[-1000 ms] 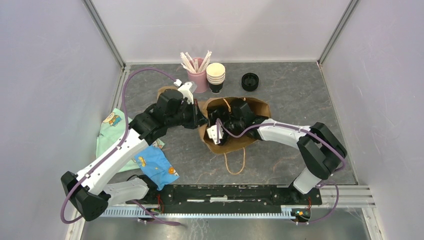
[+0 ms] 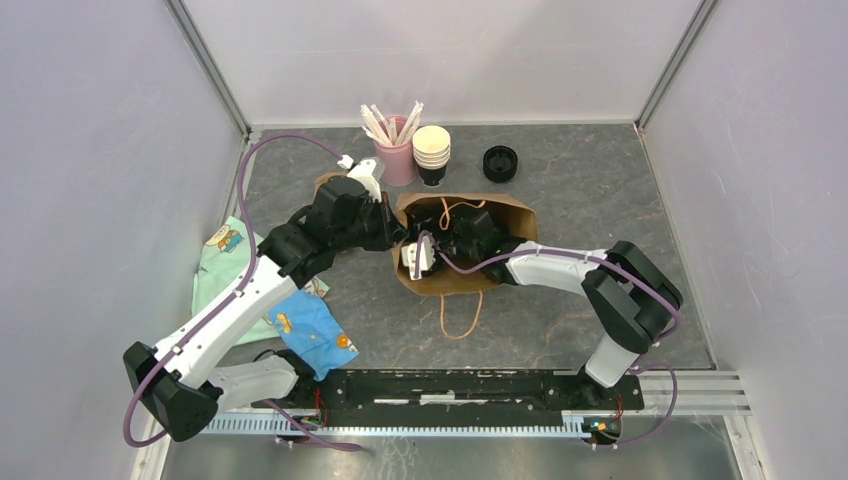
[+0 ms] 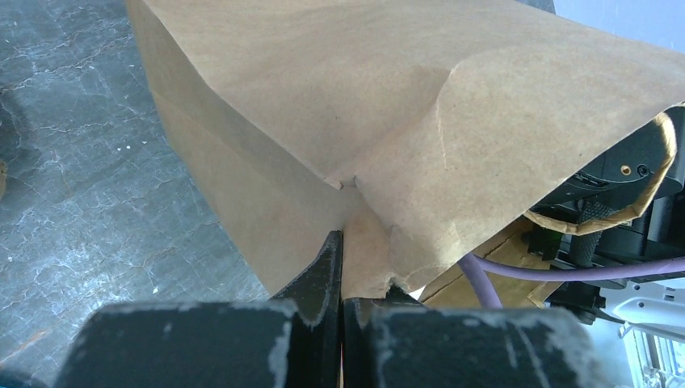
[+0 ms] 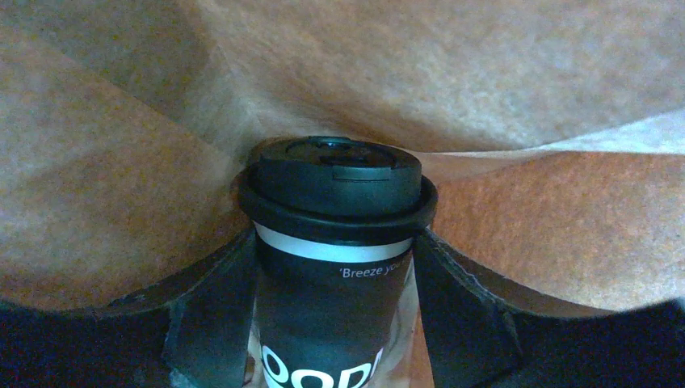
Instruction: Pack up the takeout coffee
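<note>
A brown paper bag (image 2: 465,280) lies open in mid-table, my right gripper reaching inside it. In the right wrist view a black coffee cup (image 4: 327,307) with black lid (image 4: 335,182) stands between the fingers of that gripper, which are at its sides just below the lid; whether they grip it is unclear. My left gripper is shut on the bag's edge at its left side, seen as creased paper in the left wrist view. The top view hides the cup inside the bag.
Pink holder (image 2: 396,163) with sticks, stacked cups (image 2: 432,150) and a loose black lid (image 2: 500,164) stand behind the bag. Green cloth (image 2: 215,280) and blue cloth (image 2: 315,335) lie at the left. The table's right side is clear.
Over the last second the right arm has shifted slightly left and up in the top view, and the bag with it. The left arm is nearly still.
</note>
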